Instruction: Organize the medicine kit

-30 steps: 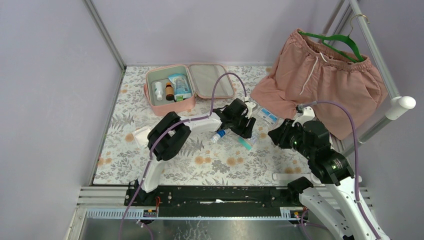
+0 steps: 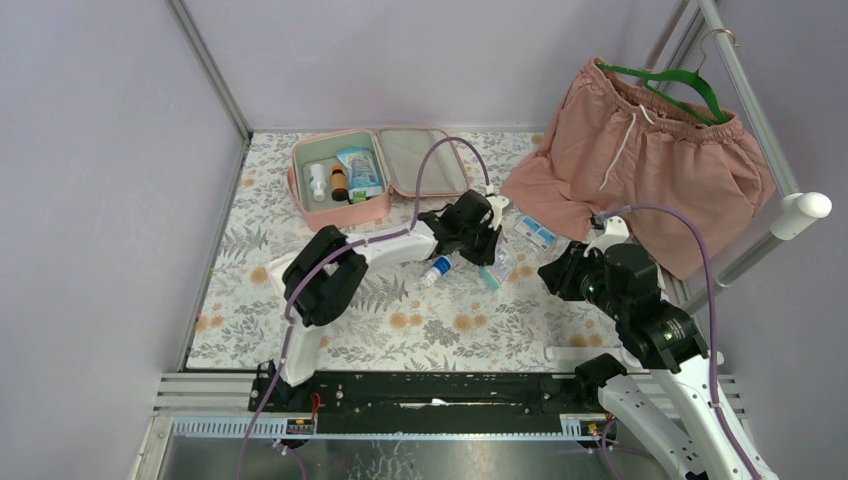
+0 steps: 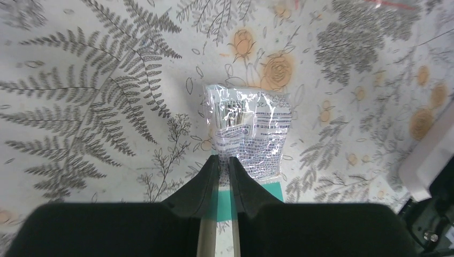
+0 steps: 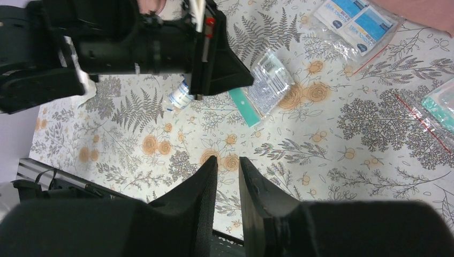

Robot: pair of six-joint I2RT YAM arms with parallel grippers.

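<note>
My left gripper point(image 2: 485, 258) is shut on a small clear packet point(image 3: 251, 134) with printed paper and a teal strip, pinched at its near part above the patterned mat. My right gripper point(image 2: 557, 282) hangs at the right, its fingers a little apart with nothing between them. The pink medicine case point(image 2: 378, 207) lies open at the back, holding a white bottle point(image 2: 318, 182), a brown bottle point(image 2: 339, 183) and a blue-white pouch point(image 2: 358, 170). A blue-labelled bottle point(image 2: 436, 270) lies beside the left gripper.
A bag of blue-white packets point(image 4: 356, 27) and another clear bag point(image 4: 436, 110) lie on the mat point(image 2: 450, 335). Pink shorts point(image 2: 640, 180) on a green hanger fill the back right. The front middle is clear.
My left gripper has closed on the packet and shifted slightly left and up in the top view. My right arm is nearly unchanged.
</note>
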